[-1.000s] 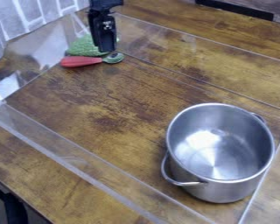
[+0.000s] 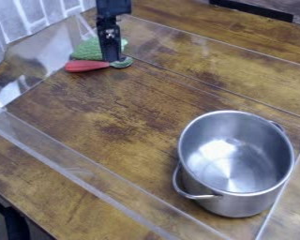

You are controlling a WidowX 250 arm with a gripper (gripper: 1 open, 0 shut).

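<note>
My gripper [image 2: 112, 54] hangs at the upper left, low over a green cloth [image 2: 87, 49] and a red object [image 2: 85, 67] with a small green round end, both lying on the wooden table. It is dark and small in this view, and I cannot tell whether it is open or shut, or whether it touches the items below it.
A large steel pot [image 2: 235, 164] with side handles stands at the lower right. Clear plastic strips or edges cross the table [image 2: 115, 122]. The middle of the table is free. A pale curtain-like surface [image 2: 15, 28] is at the upper left.
My gripper has shifted very slightly over the cloth and red object. The pot and the other things have not moved.
</note>
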